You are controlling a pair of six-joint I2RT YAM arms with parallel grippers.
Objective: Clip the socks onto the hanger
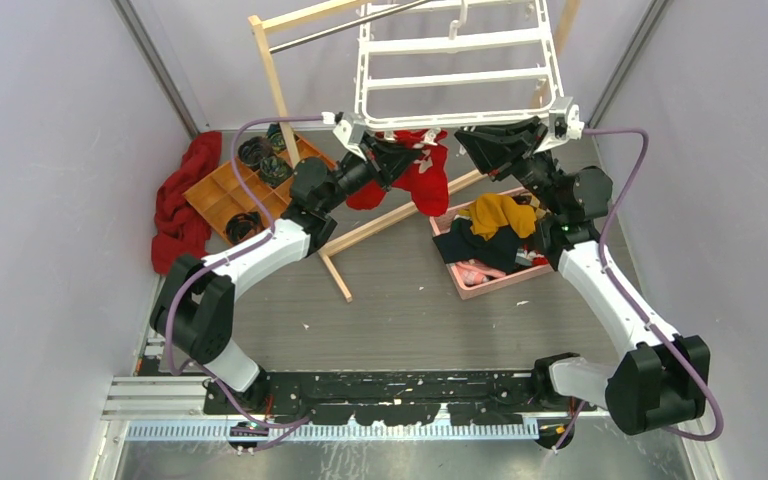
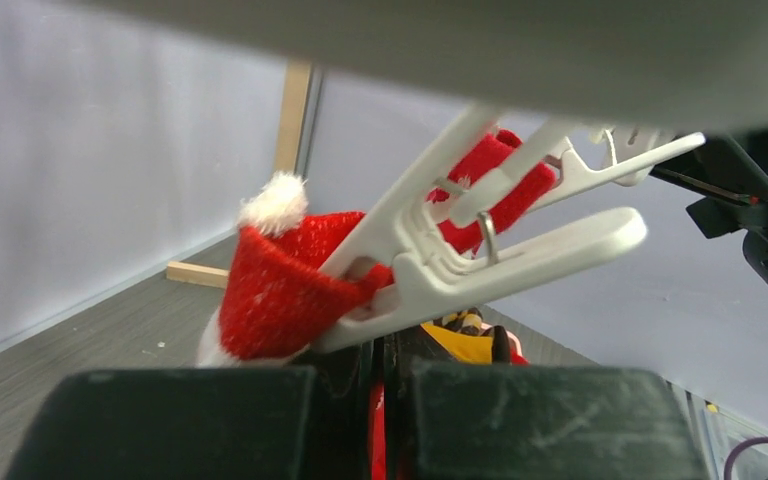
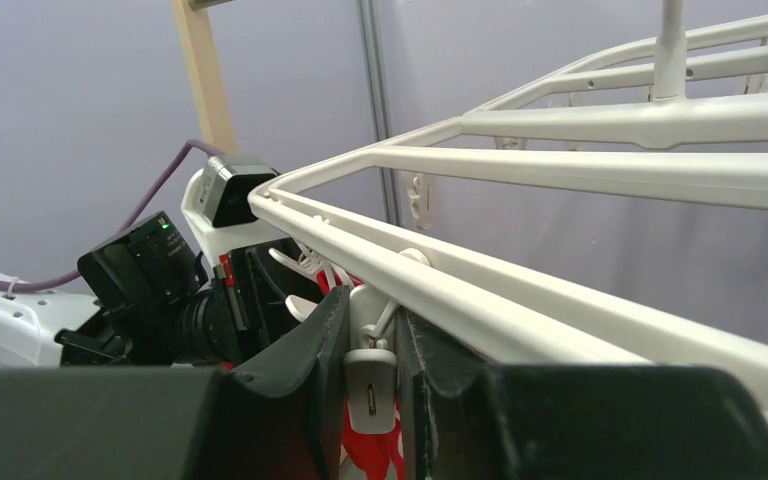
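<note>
From the white hanger [image 1: 450, 120] hang red socks [image 1: 425, 190] with pale patterns. In the left wrist view, one red sock [image 2: 280, 300] with a white pompom has its cuff at a white clip [image 2: 480, 275]; another red sock [image 2: 505, 190] is at a clip behind it. Just below the near clip, my left gripper is shut. A red strip shows in the slit between its fingers, but whether it is pinched is unclear. My right gripper is shut on a white clip [image 3: 370, 390] under the hanger's front bar.
A wooden stand [image 1: 272, 80] surrounds the hanger. On the floor lie a pink basket [image 1: 500, 284] of clothes, an orange divided tray [image 1: 225, 195] and a red cloth [image 1: 182, 210]. Open floor [image 1: 400, 320] stretches in front of the stand.
</note>
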